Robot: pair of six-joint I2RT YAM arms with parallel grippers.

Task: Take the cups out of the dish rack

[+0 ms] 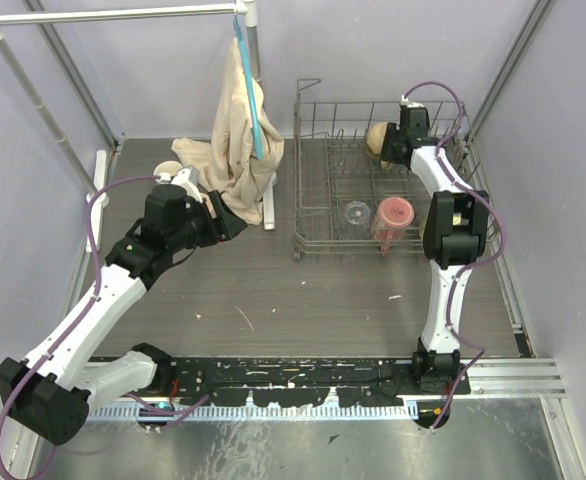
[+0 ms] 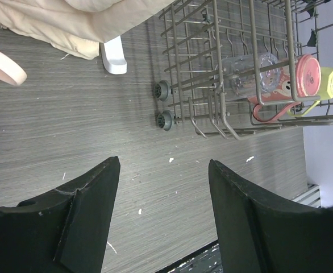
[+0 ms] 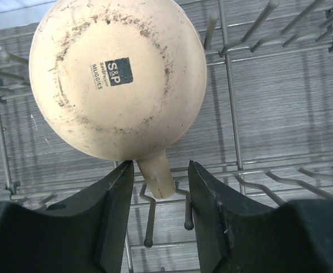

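The wire dish rack (image 1: 313, 240) holds a cream cup (image 3: 115, 68) at the back, bottom up, its handle (image 3: 158, 176) between the fingertips of my open right gripper. Toward the front lie a clear cup (image 1: 355, 218), a pink cup (image 1: 394, 215) and a yellow cup (image 2: 329, 83), the last mostly hidden in the top view. My left gripper stands open over the floor left of the rack, nothing between its fingers. Another cup (image 2: 0, 63) with a pink handle is at the left, mostly hidden by the arm in the top view.
A beige cloth (image 1: 235, 170) hangs from a white rail frame (image 1: 113, 17) left of the rack. The floor in front of the rack (image 1: 273, 300) is clear. Pale walls enclose the sides and back.
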